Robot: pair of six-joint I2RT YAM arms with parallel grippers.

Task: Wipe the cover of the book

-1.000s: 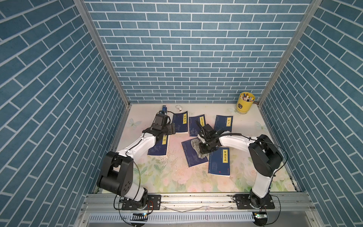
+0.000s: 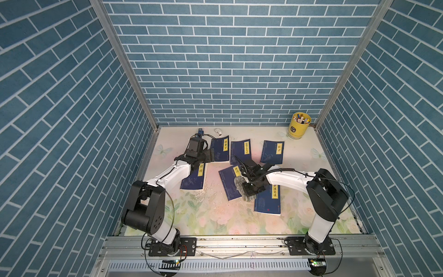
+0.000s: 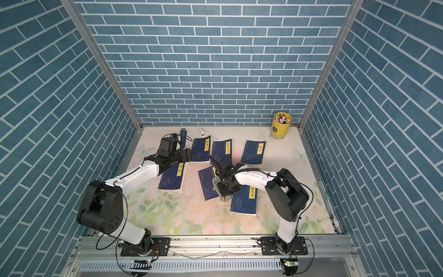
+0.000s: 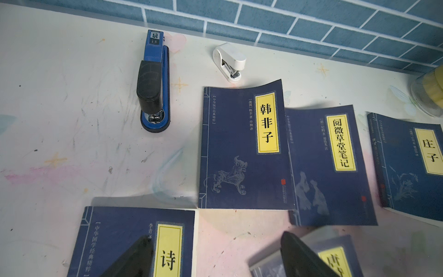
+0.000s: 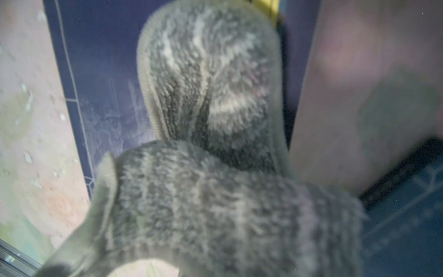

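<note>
A dark blue book point(image 2: 229, 182) with a yellow title label lies tilted in the middle of the table. Fluffy grey cloth point(image 5: 207, 198), folded over and filling the right wrist view, covers the right part of its cover. My right gripper point(image 2: 245, 181) is shut on this cloth; its fingertips are hidden by the fabric. Above the left book point(image 4: 129, 235), my left gripper hangs open and empty, its dark fingers point(image 4: 297, 256) blurred at the lower edge of the left wrist view.
A neighbouring book point(image 2: 267, 203) lies close on the right. Behind are three more books, a blue stapler point(image 4: 154, 87), a small white stapler point(image 4: 229, 60) and a yellow pen cup point(image 2: 299, 125). White crumbs point(image 2: 203, 194) lie on the table left of the middle book.
My right gripper and the cloth have moved toward the front over the cover. The middle book has slid slightly left and back. The left arm has barely moved.
</note>
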